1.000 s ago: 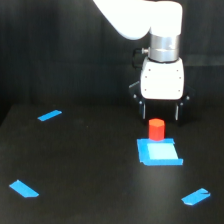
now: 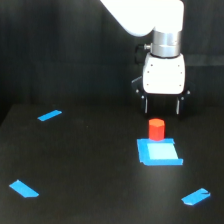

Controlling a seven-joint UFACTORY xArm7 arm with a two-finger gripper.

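Note:
A red block (image 2: 156,129) stands upright at the far edge of a white square bordered in blue (image 2: 162,152). Above and just behind it hangs my gripper (image 2: 162,106), its dark fingers (image 2: 144,103) spread wide to either side. The fingers are open, and only dark background shows between them. The block is below the fingertips, apart from them and slightly left of the gripper's middle.
Blue tape strips lie on the dark table: one at the far left (image 2: 50,115), one at the near left (image 2: 24,188) and one at the near right (image 2: 196,197). The table's middle and left are otherwise clear.
My gripper has moved up a little and slightly right, away from the red block. Its fingers are spread in both frames. The block and the square have not moved.

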